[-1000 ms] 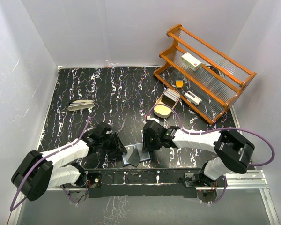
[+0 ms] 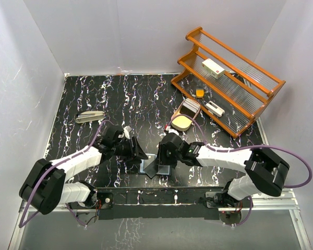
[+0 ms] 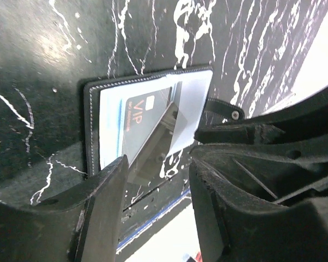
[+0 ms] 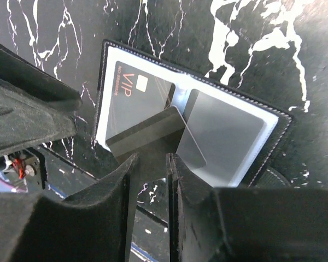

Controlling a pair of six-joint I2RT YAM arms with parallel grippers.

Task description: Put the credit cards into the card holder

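Observation:
The card holder [image 4: 273, 143] lies spread flat near the table's front edge, dark-edged with two pale inner sides. A VIP card [image 4: 133, 95] sits in one side. A dark card [image 4: 148, 141] rests slantwise across the middle, one end sticking out past the front edge; part of it looks tucked behind the other side's clear sleeve. My right gripper is narrowly open over the dark card, a gap showing between its fingertips. On the VIP side, my left gripper stands wide open, its fingers apart with the card's dark end visible beyond the gap.
A wooden rack [image 2: 224, 88] fills the back right, with a white box [image 2: 213, 68] on it. Beside it stands an organizer [image 2: 190, 108] with a yellow lid. A stapler-like object [image 2: 89, 116] lies at left. The table's back middle is clear.
The card holder has shifted slightly right and away from the front edge. My left gripper has moved right and back from its earlier spot. My right gripper has come a little left over the card.

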